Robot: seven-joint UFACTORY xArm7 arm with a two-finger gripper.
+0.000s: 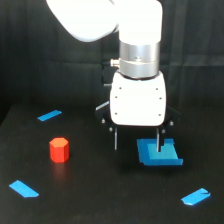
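My gripper (137, 146) points down near the middle of the camera view. Its two thin fingers (116, 138) stand well apart, and nothing shows between them. Behind the right-hand finger lies a blue square piece (159, 155), partly covered by that finger; whether it is a shallow tray or a block, I cannot tell. A small red hexagonal block (59, 150) sits on the dark table to the left, clear of the gripper.
Blue tape strips lie flat at the back left (49, 115), front left (24, 189) and front right (196, 197). Dark table is bare between the red block and the gripper, and along the front middle. A dark curtain (50, 60) hangs behind.
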